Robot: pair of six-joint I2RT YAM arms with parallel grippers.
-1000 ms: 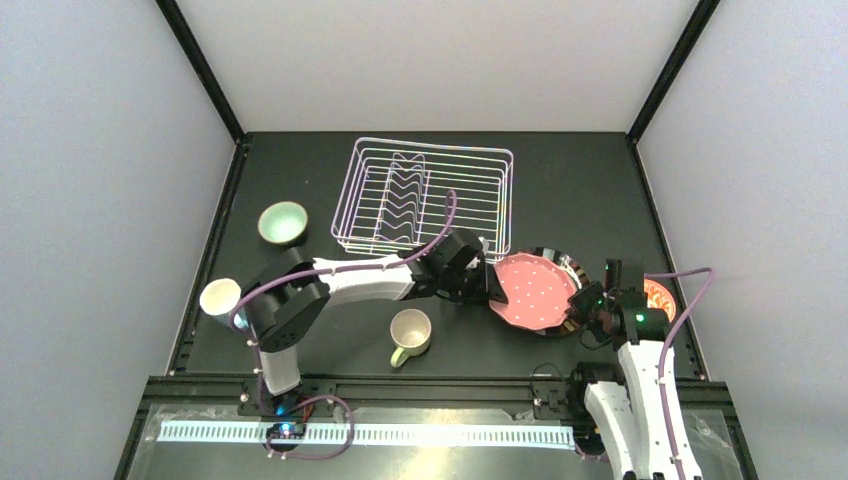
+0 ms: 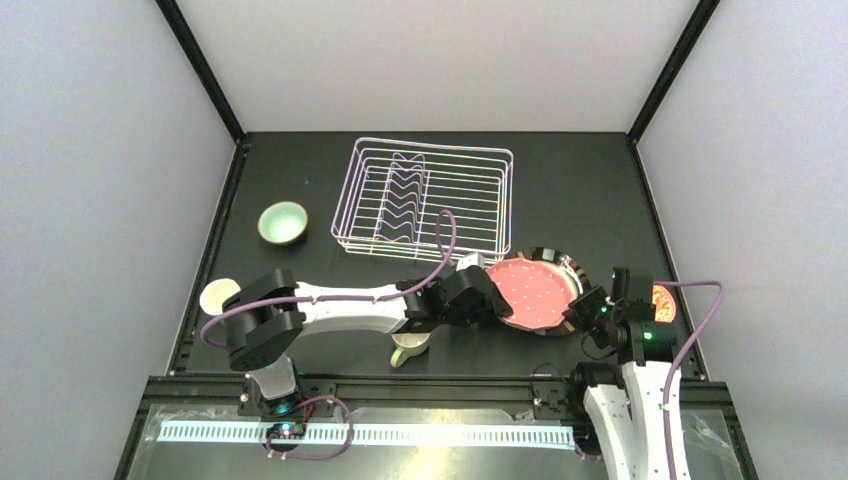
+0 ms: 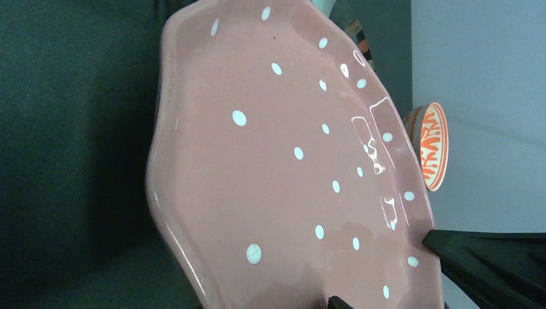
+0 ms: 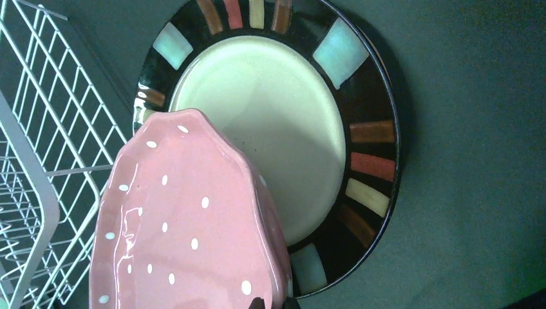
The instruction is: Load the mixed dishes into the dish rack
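A pink scalloped plate with white dots [image 2: 537, 292] is held at its right-hand rim by my right gripper [image 2: 577, 314], which is shut on it; the right wrist view shows the fingertips [image 4: 257, 303] at the rim. My left gripper [image 2: 503, 308] is open at the plate's left edge; whether the rim lies between its fingers, I cannot tell. Under the pink plate, a dark plate with coloured blocks [image 4: 372, 132] rests on the table, partly covered. The white wire dish rack [image 2: 465, 190] stands empty behind them.
A green bowl [image 2: 283, 223] sits left of the rack. The left arm partly covers a mug [image 2: 407, 348] and overlaps a pale cup [image 2: 217, 295]. An orange-patterned bowl [image 2: 663, 303] stands beside the right arm. Clear table lies right of the rack.
The left arm has swung toward the front, now hiding much of the mug, with its gripper still by the pink plate. The plate has shifted slightly left. The right arm has moved only a little.
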